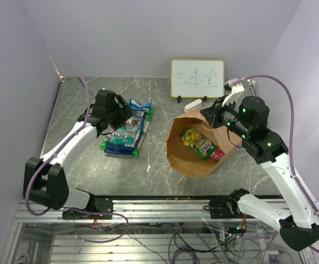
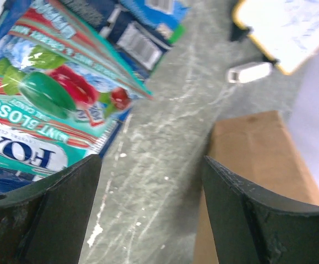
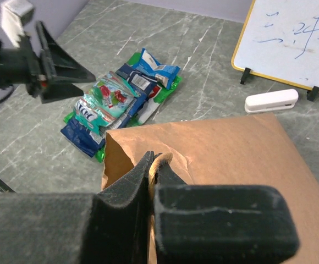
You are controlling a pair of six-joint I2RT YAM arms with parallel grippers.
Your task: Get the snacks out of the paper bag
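Observation:
The brown paper bag [image 1: 184, 159] lies on its side, mouth toward the front, with a yellow-green snack pack [image 1: 199, 143] and a red one [image 1: 218, 154] inside. At its upper edge my right gripper is shut on the bag's twisted paper handle [image 3: 158, 163]. On the left of the table is a pile of snack packs, a teal pack [image 2: 44, 104] on top of dark blue [image 2: 143, 47] and green ones. Over that pile hangs my left gripper, its fingers parted and nothing between them.
Behind the bag lies a white eraser-like block [image 1: 193, 105], and a whiteboard [image 1: 197, 78] stands at the back. Bare table [image 1: 157, 126] separates the pile from the bag.

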